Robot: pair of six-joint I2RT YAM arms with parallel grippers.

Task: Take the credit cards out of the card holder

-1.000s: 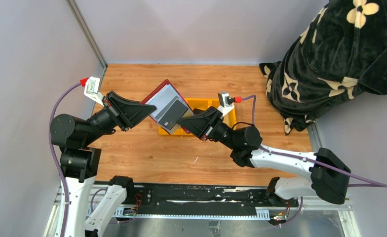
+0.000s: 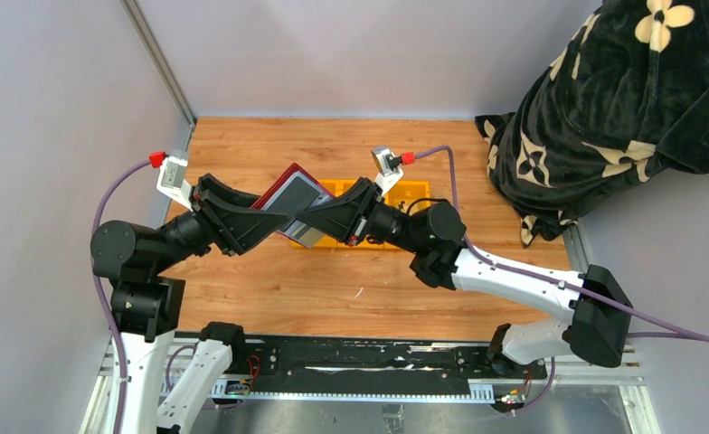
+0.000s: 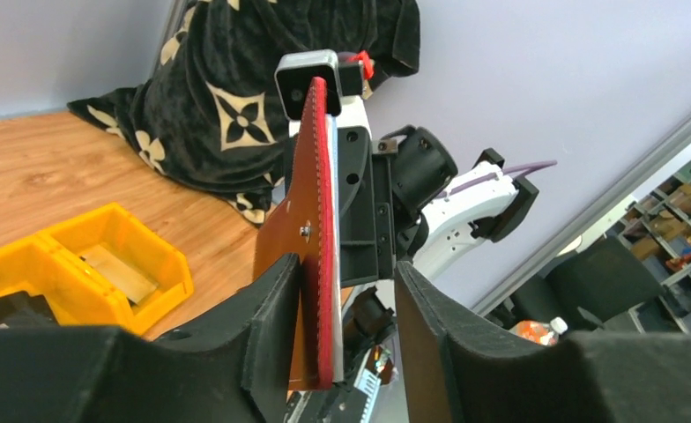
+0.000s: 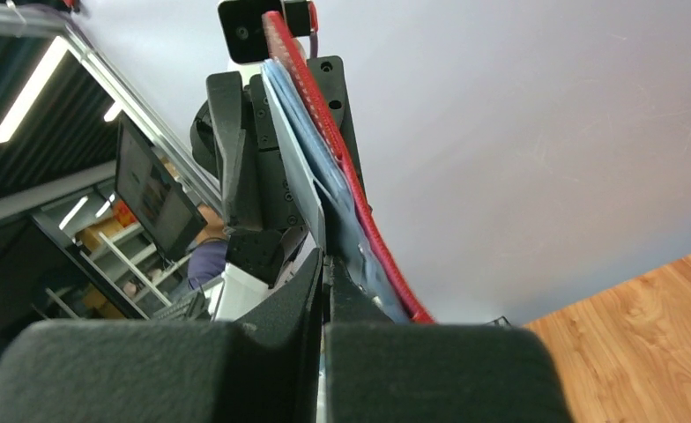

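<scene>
The card holder (image 2: 297, 194), red-edged with a brown cover and pale clear pockets inside, is up in the air between both grippers. In the left wrist view its cover (image 3: 305, 203) lies against one finger of my left gripper, while a gap separates it from the other; that gripper is part open around it. My right gripper is shut, its tips meeting at the edge of a thin pale inner leaf (image 4: 291, 145). A grey card-like face (image 2: 298, 195) shows in the pocket; how deep any card sits is unclear.
Below the grippers, a yellow divided tray (image 3: 183, 269) stands on the wooden table (image 2: 242, 298), with a dark object (image 3: 11, 310) in one compartment. A dark floral blanket (image 2: 604, 117) covers something at the right. The table's front is clear.
My right gripper has moved left, further over the card holder's inner side. The holder has shifted slightly left, and the left gripper's tips now sit a little lower in the top view.
</scene>
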